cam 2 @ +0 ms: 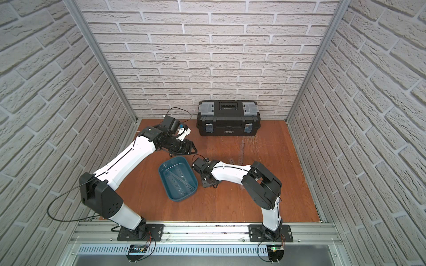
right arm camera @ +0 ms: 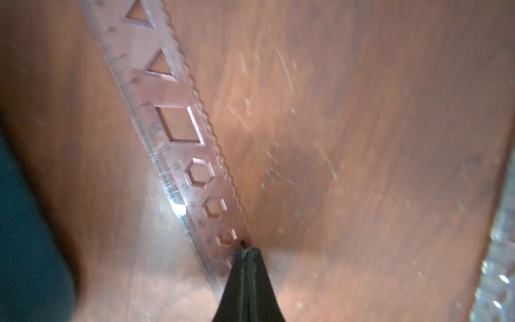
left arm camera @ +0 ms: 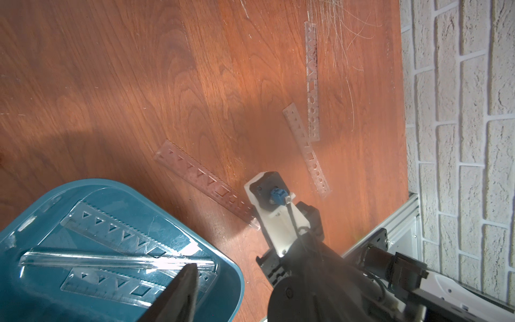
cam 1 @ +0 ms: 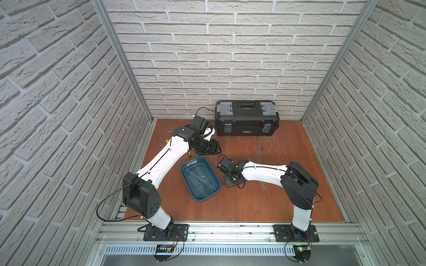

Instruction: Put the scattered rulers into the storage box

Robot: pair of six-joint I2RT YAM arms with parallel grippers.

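Observation:
A pinkish clear ruler [right arm camera: 187, 126] with cut-out shapes lies flat on the table beside the box. My right gripper is shut at its near end, fingertips touching together with nothing between them; the ruler extends past them on the left. The blue storage box [cam 1: 183, 173] has several clear rulers [left arm camera: 115, 230] inside. Two more rulers lie on the right of the table in the left wrist view, a clear one [left arm camera: 312, 80] and a paler one [left arm camera: 306, 150]. Beyond the box, my left gripper [cam 1: 217, 147] hovers; its dark, blurred fingers [left arm camera: 179, 295] stand apart with no object between them.
A black toolbox [cam 1: 246, 118] stands at the back. An orange-handled tool [cam 1: 167, 141] is partly hidden behind the left arm. Bare table [cam 1: 248, 204] is free at the front. The two arms are close together near the box.

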